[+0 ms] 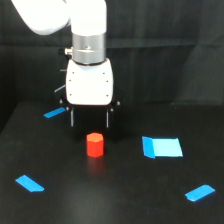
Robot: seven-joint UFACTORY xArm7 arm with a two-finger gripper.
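A small red block [95,145] stands on the dark table, a little left of the view's middle. The white hand of the arm points down behind and above it. Its gripper [90,120] is open, the dark fingers set wide apart with nothing visible between them. The fingertips are hard to make out against the black background. They appear just above and behind the block in the image, not touching it.
A pale blue square [167,147] with a darker blue strip at its left edge lies to the right. Blue tape pieces mark the front left [29,184], front right [200,193] and back left [54,112]. Otherwise the table is bare.
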